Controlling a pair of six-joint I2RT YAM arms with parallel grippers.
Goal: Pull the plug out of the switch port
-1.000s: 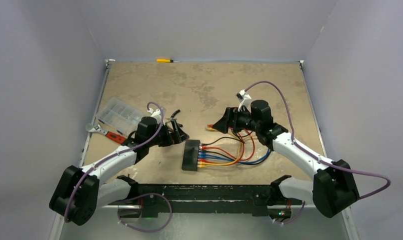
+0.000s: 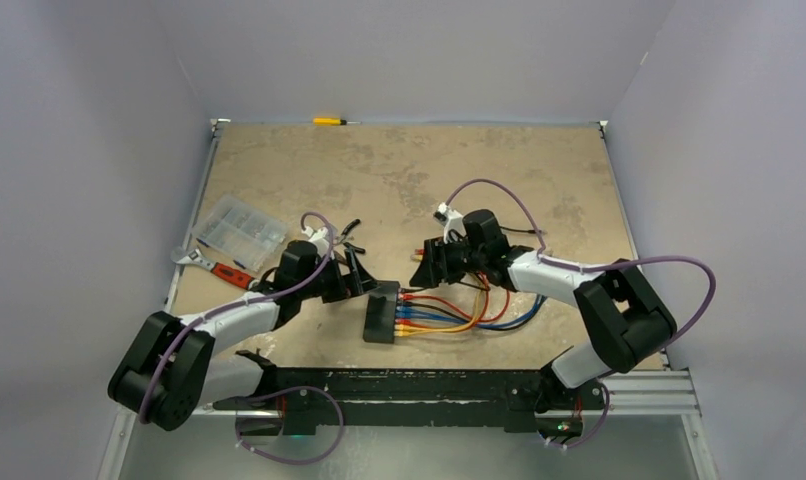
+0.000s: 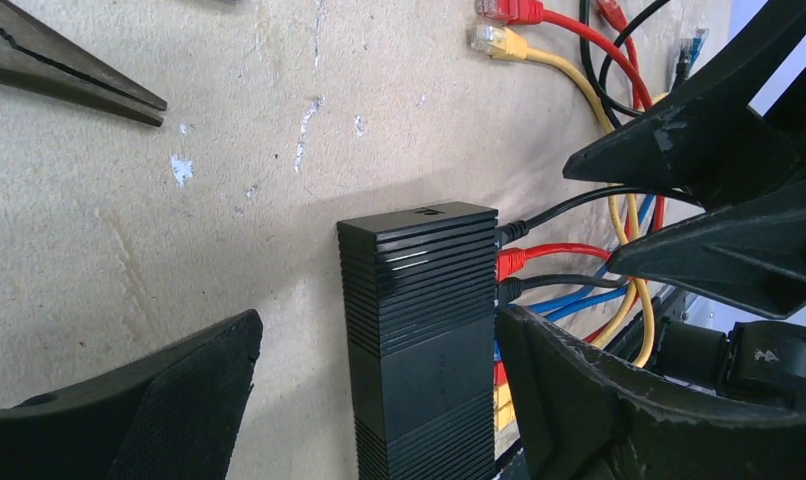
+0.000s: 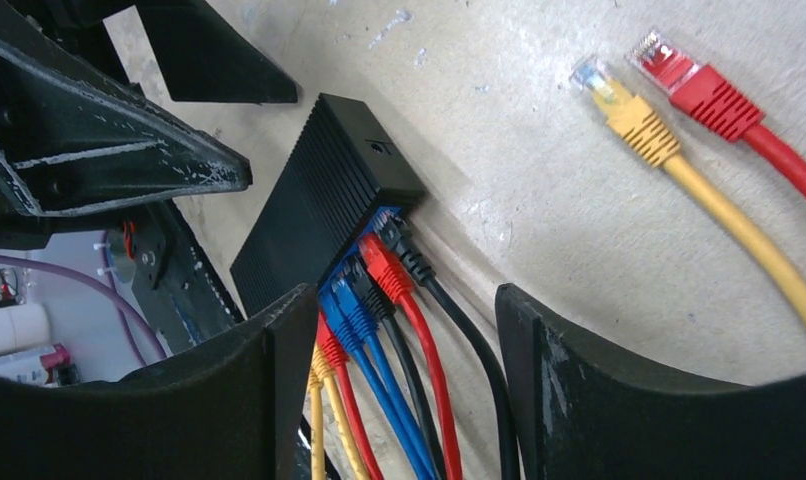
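The black switch (image 2: 381,312) lies on the board with a row of coloured plugs along its right side; its end black plug (image 4: 399,240) sits beside a red plug (image 4: 384,262). My left gripper is open above the switch, which shows between its fingers with nothing held. My right gripper is open above the cables, the end black cable running between its fingers, not gripped. In the top view both grippers flank the switch's far end.
Loose red (image 4: 709,95) and yellow (image 4: 634,120) plugs lie beyond the switch. Pliers (image 3: 69,80), an organiser box (image 2: 241,232) and a wrench (image 2: 229,272) lie on the left. The back of the board is mostly clear.
My right gripper has moved left and toward the near side, down to the switch's end plugs. My left gripper has shifted slightly.
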